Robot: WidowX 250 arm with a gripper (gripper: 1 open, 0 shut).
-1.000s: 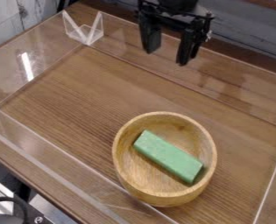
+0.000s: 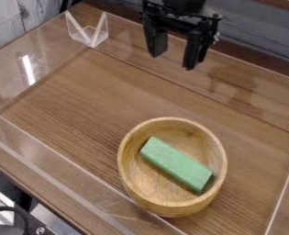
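Note:
A black robot gripper [image 2: 177,48] hangs at the top centre over the wooden table, its two fingers apart with nothing seen between them. Below it, toward the front, a round wooden bowl [image 2: 147,186] holds a green rectangular block [image 2: 175,165] lying diagonally inside. The gripper is well behind the bowl, apart from it.
A clear acrylic object [image 2: 88,29] stands at the back left. Black cables [image 2: 9,213] lie at the lower left edge. The middle of the table [image 2: 97,110] is bare, as is the right side.
The gripper has shifted very slightly; the bowl and green block look unchanged.

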